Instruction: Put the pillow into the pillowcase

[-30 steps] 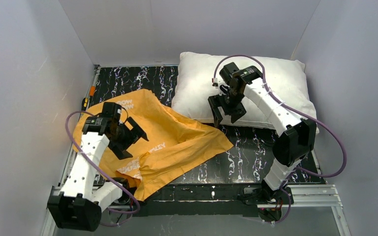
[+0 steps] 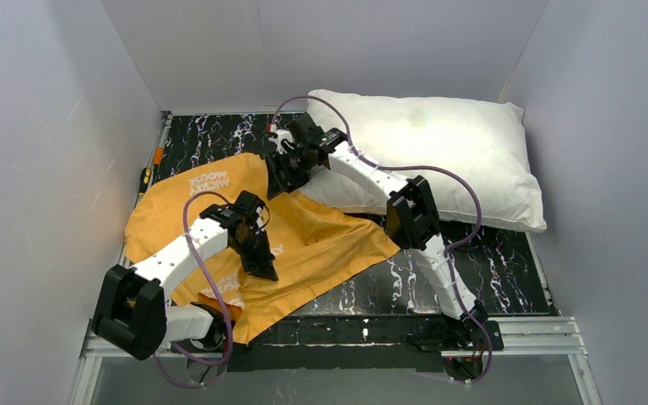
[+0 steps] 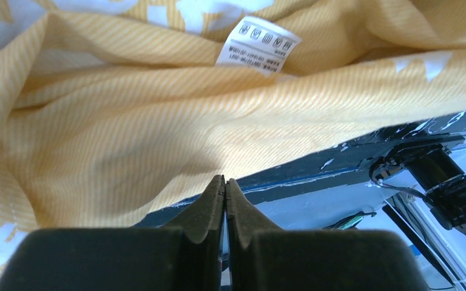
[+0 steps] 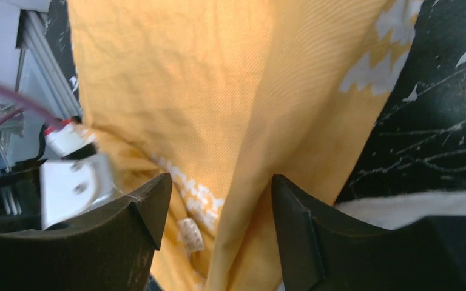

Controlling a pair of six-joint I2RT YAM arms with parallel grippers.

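Observation:
An orange pillowcase (image 2: pixel 329 253) with white lettering lies spread and rumpled over the left and middle of the table. A white pillow (image 2: pixel 439 143) lies at the back right. Low over the pillowcase's front part, my left gripper is shut with nothing visible between its fingers, near a fold with a white care label (image 3: pixel 258 45). My right gripper is part open above the pillowcase's upper edge beside the pillow's left end, a raised fold of cloth lying below and between its fingers. The right wrist view is blurred.
Bare black marble table (image 2: pixel 498 270) shows at the front right and back left (image 2: pixel 211 131). Grey walls (image 2: pixel 93 152) enclose the sides and back. Small tools (image 2: pixel 145 179) lie at the left edge.
My right arm has swung left from over the pillow to the pillowcase's upper edge. My left gripper has moved over the pillowcase toward the front and has shut.

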